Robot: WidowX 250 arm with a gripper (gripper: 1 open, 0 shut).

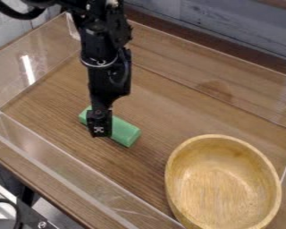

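Observation:
A green block (124,131) lies on the wooden table, long and flat, running diagonally. My black gripper (99,123) reaches down from the top of the view over the block's left part, hiding some of it. Its fingertips are low at the block; whether they straddle it or touch it I cannot tell.
A round light wooden bowl (223,179) sits at the front right. The table (193,98) is clear behind and right of the block. Clear panels run along the left and front edges, and a wall stands at the back.

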